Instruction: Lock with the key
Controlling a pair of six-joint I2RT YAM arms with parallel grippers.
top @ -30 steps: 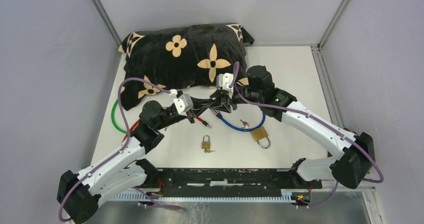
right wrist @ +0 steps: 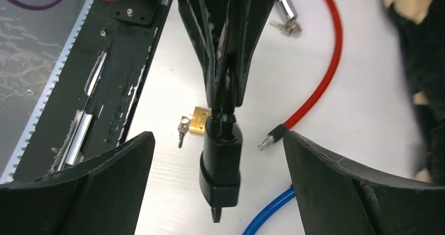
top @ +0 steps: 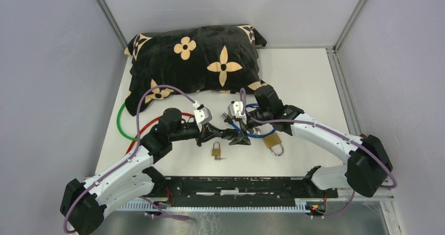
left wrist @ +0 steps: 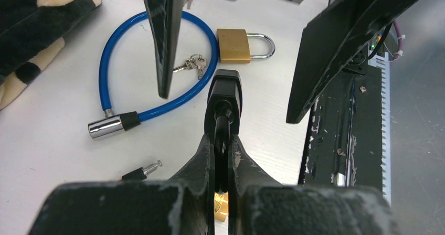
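A black lock-like piece point(right wrist: 221, 164) hangs from my left gripper, which is shut on its narrow neck. A small thin tip sticks out from its lower end; whether that is a key, I cannot tell. In the left wrist view the same black lock point(left wrist: 225, 85) points away from the fingers. My right gripper is open, one finger on each side of the lock, apart from it in the right wrist view. From above, the two grippers meet over mid-table and hide the lock.
A large brass padlock point(top: 272, 140) lies right, a small brass padlock point(top: 216, 152) with keys near the front. The blue cable lock point(left wrist: 107, 62) has keys point(left wrist: 195, 63) beside it; the red cable lock point(right wrist: 315, 88) and green cable point(top: 119, 120) lie left. A dark cushion point(top: 197, 62) fills the back.
Both grippers have come forward and slightly right together, toward the table's front. The right one has tipped lower. Padlocks and cables on the table have stayed put.
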